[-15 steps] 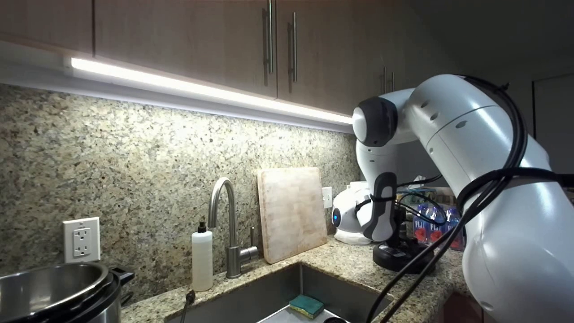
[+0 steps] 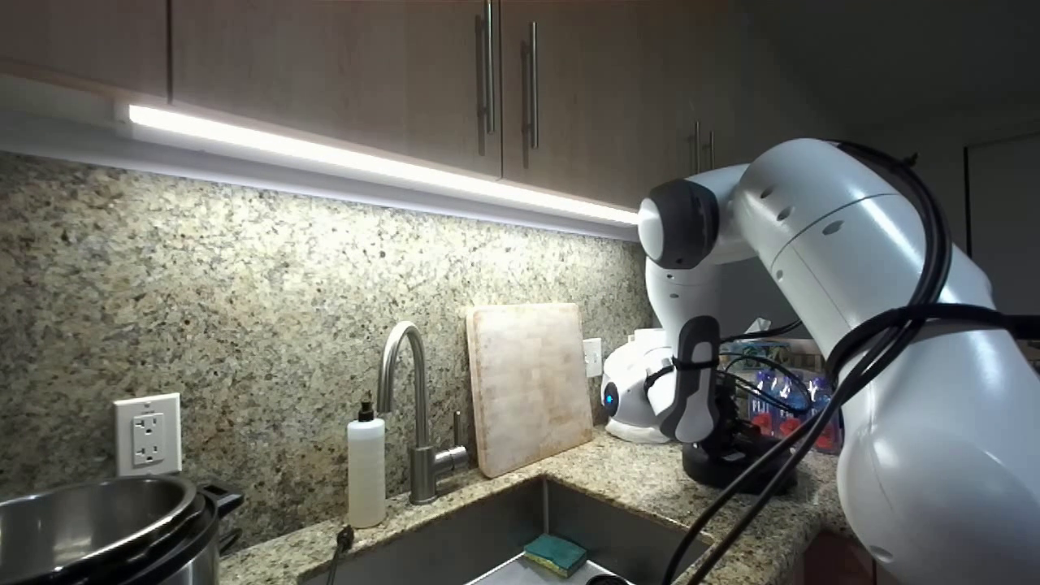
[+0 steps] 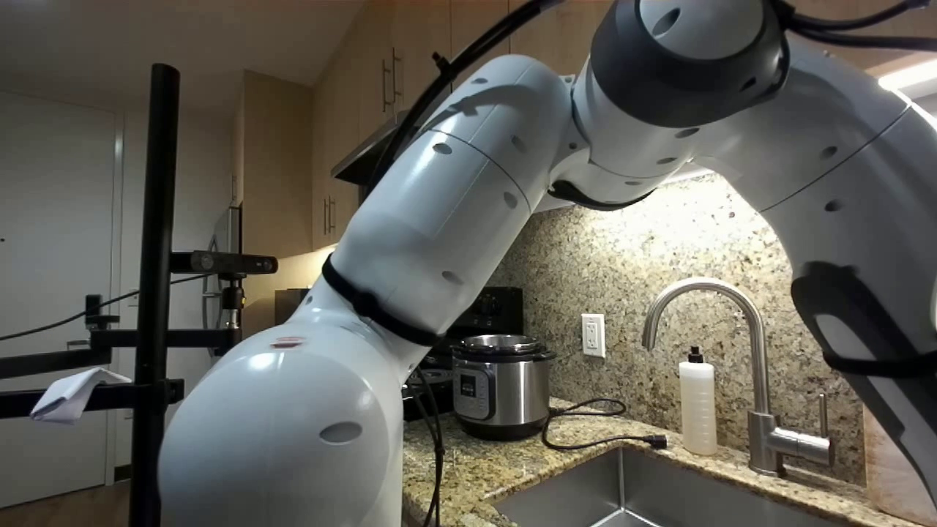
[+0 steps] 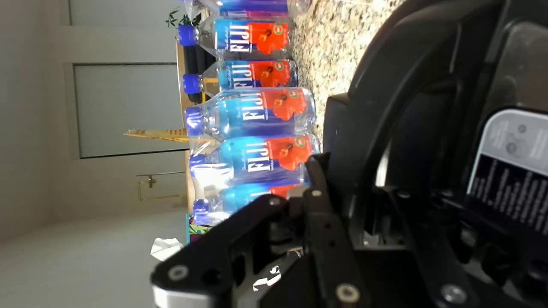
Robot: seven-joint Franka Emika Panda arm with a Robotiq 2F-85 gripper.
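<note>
A black, rounded, lid-like object (image 4: pixel 436 108) with a grey-and-black printed label (image 4: pixel 513 164) fills the right of the wrist view. My gripper is shut on a part of it, its black fingers (image 4: pixel 323 215) pressed close against the piece; the exact grip is partly hidden by the dark parts. In exterior view 1 the same black object (image 2: pixel 717 470) sits low at the right end of the counter, directly beneath my gripper (image 2: pixel 726 437). Whether it touches the counter cannot be told. The second exterior view leaves the gripper out.
Shrink-wrapped water bottles (image 4: pixel 257 110) stand close beside the black object. A white rounded device (image 2: pixel 634 390) and a cutting board (image 2: pixel 531 385) are along the wall. The sink (image 2: pixel 507 536) opens in front; an open steel pot (image 3: pixel 501 386) stands across it.
The black object has shifted slightly right and its tilt looks a little different, together with my gripper. The arm has moved only a little; the rest of the counter looks the same.
</note>
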